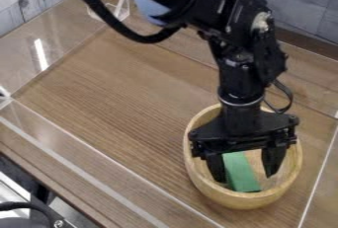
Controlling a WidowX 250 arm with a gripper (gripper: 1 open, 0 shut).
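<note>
The black arm reaches down from the top of the camera view, its gripper (243, 149) low inside a round light-wood bowl (204, 181) at the lower right. A flat green piece (240, 176) lies on the bowl's floor under the gripper, partly covered by it. The two dark fingers straddle the area above the green piece. Whether they touch it is unclear, as is how far apart their tips are.
The wooden table (106, 94) is bare across the left and middle. A grey wall runs along the back. Cables and a clear object sit at the top left, and dark hardware is at the bottom-left corner.
</note>
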